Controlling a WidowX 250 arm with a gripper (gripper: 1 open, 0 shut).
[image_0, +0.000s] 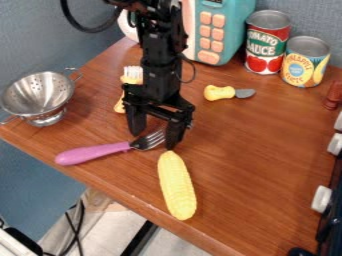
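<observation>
My black gripper (158, 122) hangs just above the table, its fingers apart over the head of a fork (147, 141) with a pink handle (90, 153). The fork lies on the wooden table (257, 156); I see nothing held between the fingers. A yellow toy corn cob (178, 185) lies in front of the gripper.
A metal colander (39, 96) stands at the left edge. At the back are a teal toy microwave (210, 29), two cans (265, 45), a small yellow-handled tool (219, 93) and yellow items behind the arm. The table's middle right is clear.
</observation>
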